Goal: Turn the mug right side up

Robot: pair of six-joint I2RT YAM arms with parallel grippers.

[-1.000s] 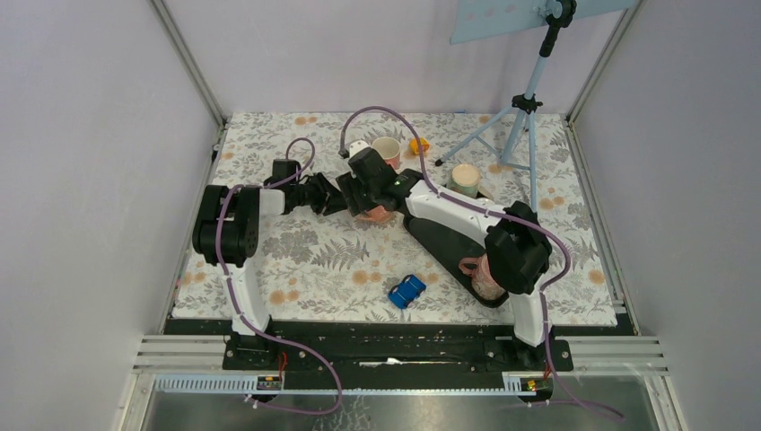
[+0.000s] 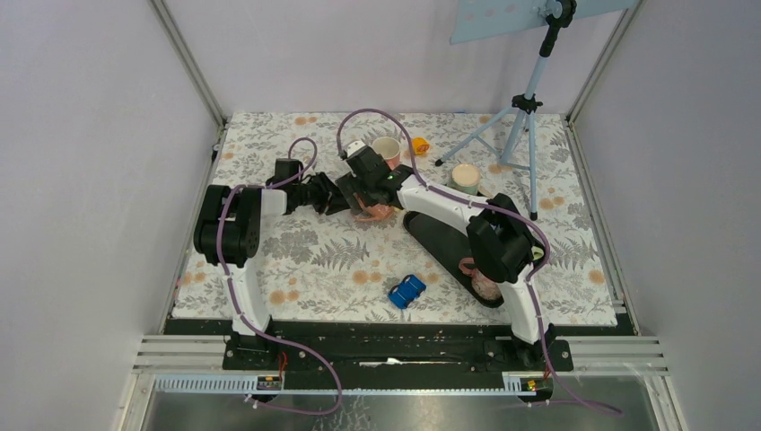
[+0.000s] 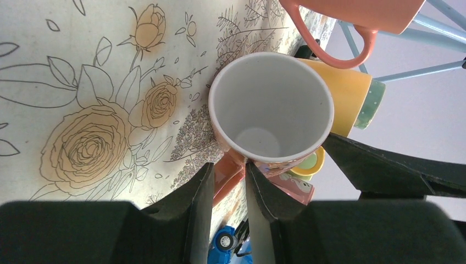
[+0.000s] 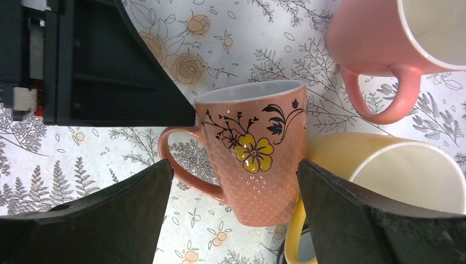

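A salmon mug with a flower print is held tilted by its handle over the floral mat, its mouth toward my left gripper (image 2: 332, 199); in the left wrist view its white interior (image 3: 269, 104) faces that gripper, whose fingertips (image 3: 255, 181) are on the handle near the rim, partly apart. In the right wrist view my right gripper hangs above that mug, fingers apart on either side of its lower half. A yellow mug (image 4: 362, 148) lies against it on the right. A pink mug (image 2: 386, 146) stands or lies just behind.
A black tray (image 2: 440, 247) with mugs fills the right middle. A blue toy car (image 2: 406, 291) lies at the front. A tripod (image 2: 529, 135) stands at the back right. The front left of the mat is mostly clear.
My right arm has shifted slightly since a second ago, its elbow inward and its gripper a little over the mug. The left arm looks nearly unchanged.
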